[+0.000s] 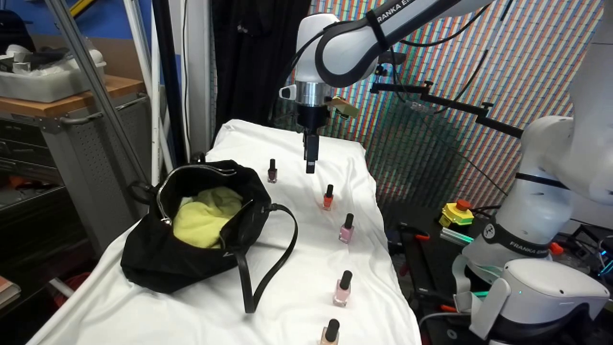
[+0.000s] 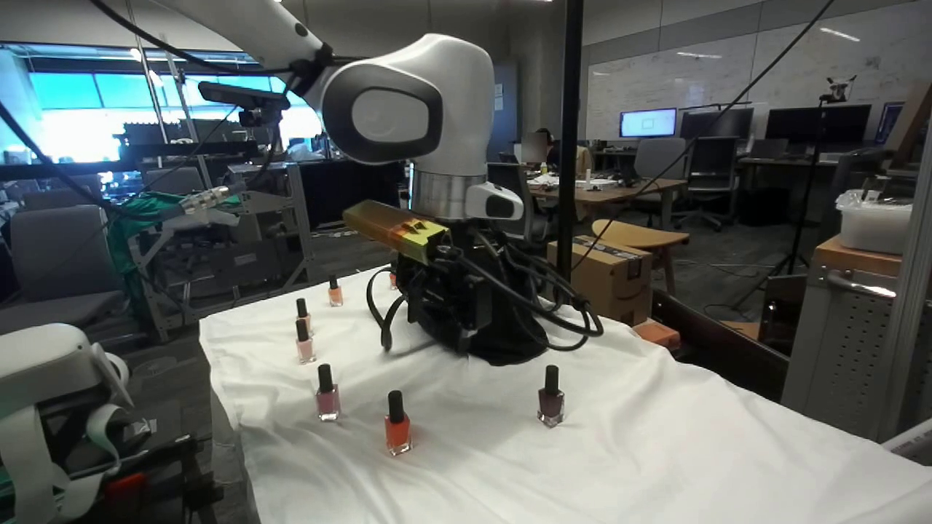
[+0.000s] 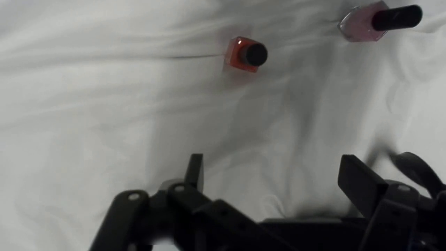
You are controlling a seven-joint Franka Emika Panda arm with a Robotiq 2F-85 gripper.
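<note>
In the wrist view my gripper is open above the cloth, its fingers wide apart with nothing between them. Ahead of the fingertips stands an orange-red nail polish bottle [image 3: 238,54] with a black cap, and a mauve-pink bottle [image 3: 360,23] is farther to the right. A dark plum bottle [image 1: 272,175] stands left of the gripper in exterior view 1. Pale pink [image 1: 342,294] and peach [image 1: 330,339] bottles stand toward the near edge. A black handbag [image 1: 172,265] lies open on the left, with yellow-green cloth [image 1: 210,215] inside.
White cloth [image 1: 310,253] with wrinkles covers the table. The bag's strap [image 1: 293,244] loops out toward the bottles. Beyond the table's right side are a headset [image 1: 551,293] and my own arm's base [image 1: 505,212]. The far end of the cloth is clear.
</note>
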